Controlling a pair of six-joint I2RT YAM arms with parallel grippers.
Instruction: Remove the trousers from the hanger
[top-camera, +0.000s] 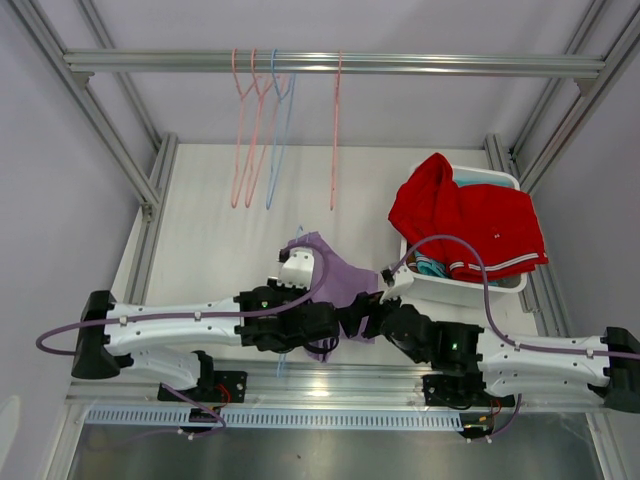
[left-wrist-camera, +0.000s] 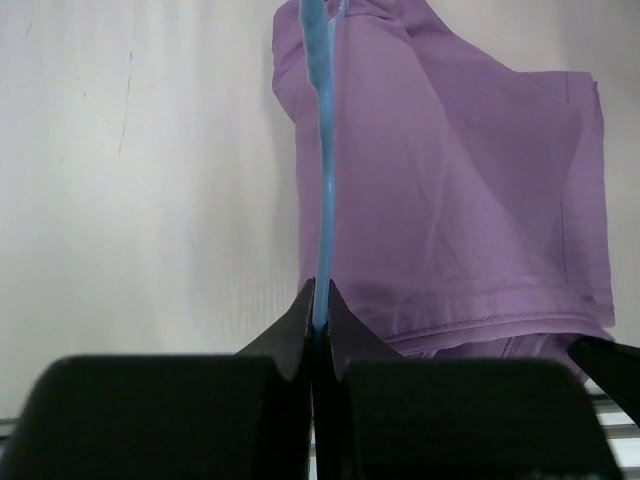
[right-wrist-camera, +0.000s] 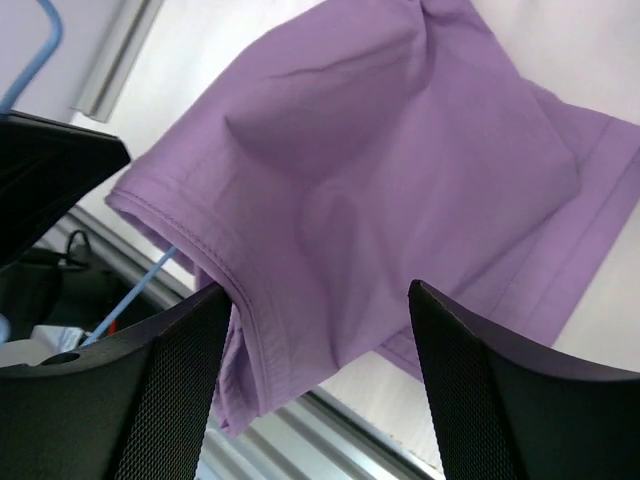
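The purple trousers (top-camera: 340, 270) lie bunched on the white board, a blue hanger (left-wrist-camera: 326, 180) running lengthwise over them in the left wrist view. My left gripper is shut on that hanger's thin bar, above the cloth. In the right wrist view the trousers (right-wrist-camera: 370, 170) show a folded waistband edge with a thin blue hanger bar passing under it. My right gripper stands open at that folded edge, cloth between and beneath its fingers.
A white basket (top-camera: 445, 295) with red and teal clothes stands at the right. Pink and blue hangers hang from the metal rail (top-camera: 430, 64) at the back. The board (top-camera: 195, 230) is clear at the left.
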